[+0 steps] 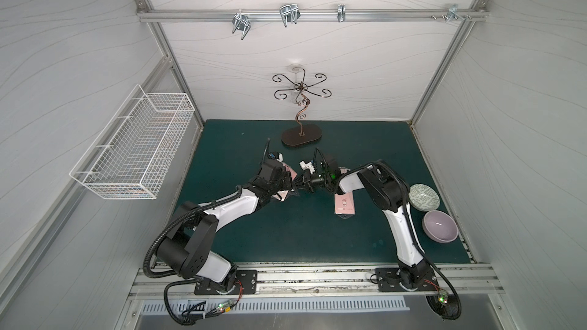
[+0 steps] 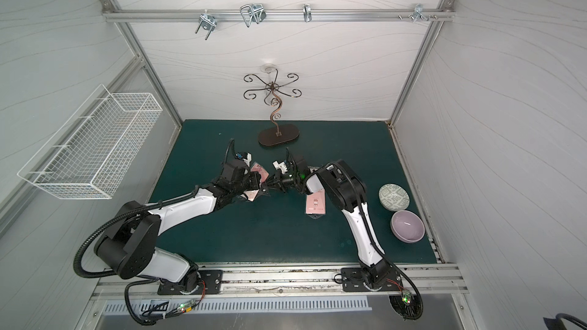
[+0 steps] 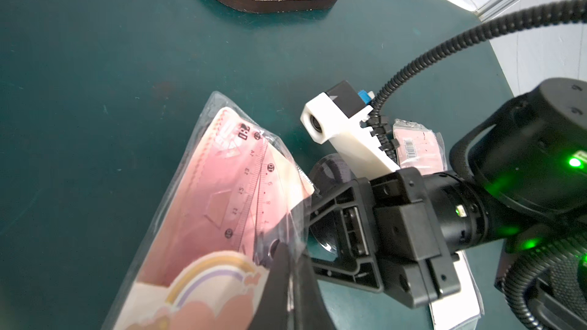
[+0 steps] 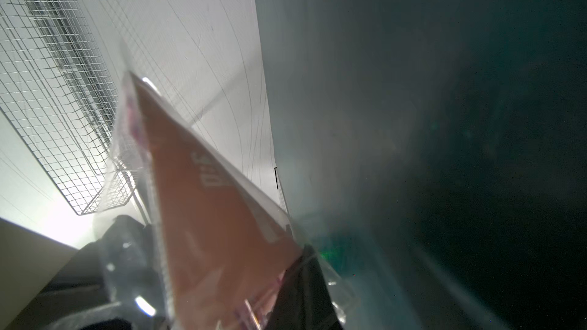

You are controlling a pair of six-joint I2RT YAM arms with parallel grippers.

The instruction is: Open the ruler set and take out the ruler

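The ruler set, a pink set in a clear plastic pouch [image 3: 211, 207], stands off the table in front of my left gripper. That gripper is shut on the thin clear edge of the pouch. Through the plastic show pink rulers [image 3: 244, 192] and a rainbow print. Facing it from the right is my right gripper, shut, its fingertips beside the pouch's edge and nothing clearly between them. In the right wrist view the pouch [image 4: 201, 226] rises close to the camera. Whether the pouch's mouth is parted cannot be told.
A second pink packet [image 1: 344, 203] lies on the table under my right arm. A metal stand [image 1: 301, 135] is at the back. At the right are a patterned bowl [image 1: 424, 197] and a lilac bowl [image 1: 439, 226]. The front of the table is clear.
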